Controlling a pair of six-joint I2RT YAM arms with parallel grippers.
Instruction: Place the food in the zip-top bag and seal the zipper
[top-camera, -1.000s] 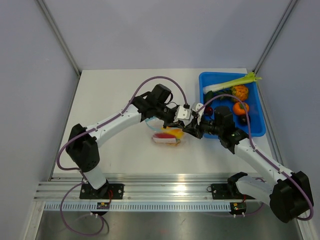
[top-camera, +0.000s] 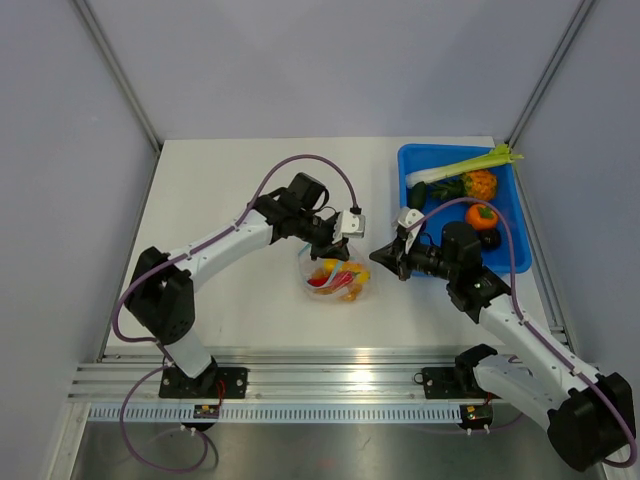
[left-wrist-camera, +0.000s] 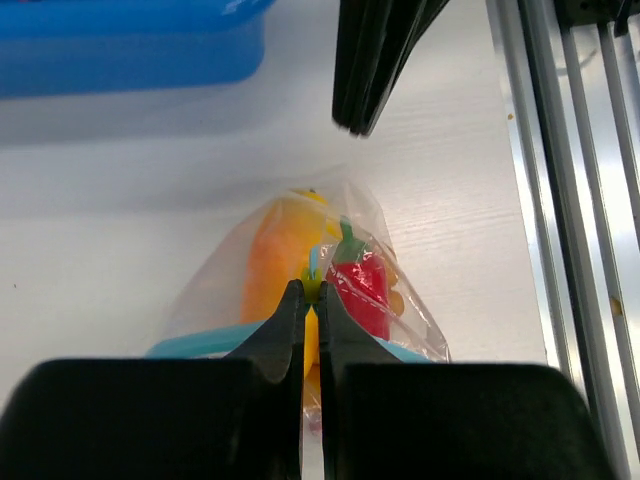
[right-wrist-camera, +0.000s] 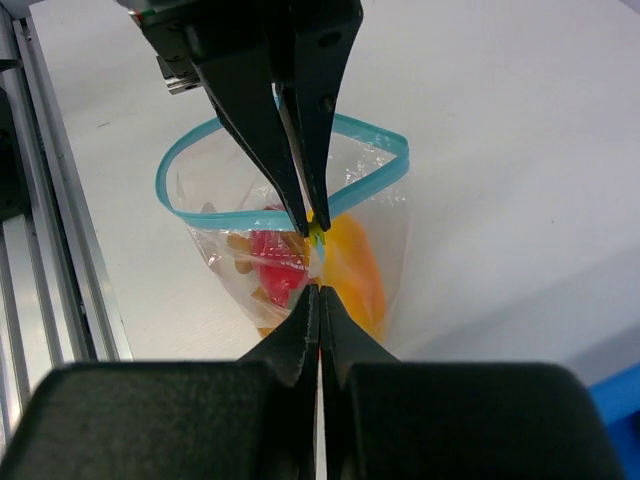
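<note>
A clear zip bag (top-camera: 338, 290) with a light blue zip rim (right-wrist-camera: 375, 182) sits on the table, its mouth spread apart. Inside are a red pepper (left-wrist-camera: 362, 292) and a yellow-orange food (left-wrist-camera: 275, 252); smaller brown pieces show too. My left gripper is shut at the rim, with a small yellow-green zip slider (left-wrist-camera: 312, 288) at its fingertips. To the bag's right, my right gripper (top-camera: 380, 262) stands clear of it. Its fingertips (left-wrist-camera: 357, 128) are together, and nothing can be seen between them.
A blue bin (top-camera: 409, 160) at the right holds leek, an orange pepper and other vegetables. The table (top-camera: 210, 210) left of the bag is bare. A metal rail (top-camera: 320, 360) runs along the front edge.
My right gripper has gone from beside the left one to a spot apart on the right. The left gripper has shifted left and the bag's mouth has spread wider.
</note>
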